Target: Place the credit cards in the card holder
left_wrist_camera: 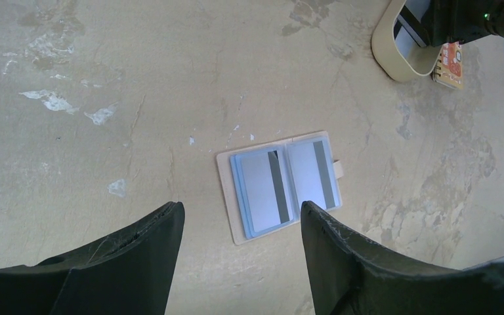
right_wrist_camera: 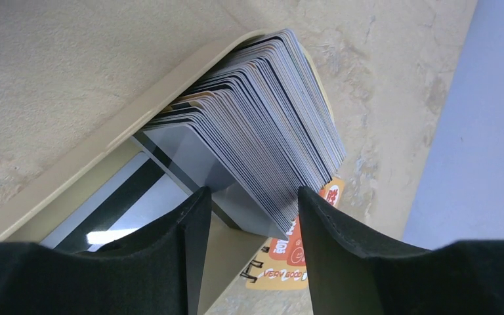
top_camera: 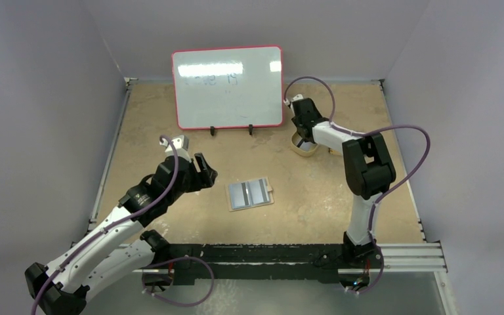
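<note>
A cream oval container (right_wrist_camera: 98, 141) at the back right holds a thick stack of credit cards (right_wrist_camera: 262, 111) and some loose cards lying lower inside. My right gripper is over it, part open, its fingertips at the front of the stack; whether they touch is unclear. The card holder (top_camera: 250, 193), a small board with two grey-blue pockets with dark stripes, lies at the table's front middle. My left gripper stands open above the table to the holder's left, nothing between its fingers.
A whiteboard (top_camera: 226, 88) on black stands is at the back. An orange notebook (right_wrist_camera: 289, 256) lies beside the container. The table (top_camera: 315, 197) is clear around the holder.
</note>
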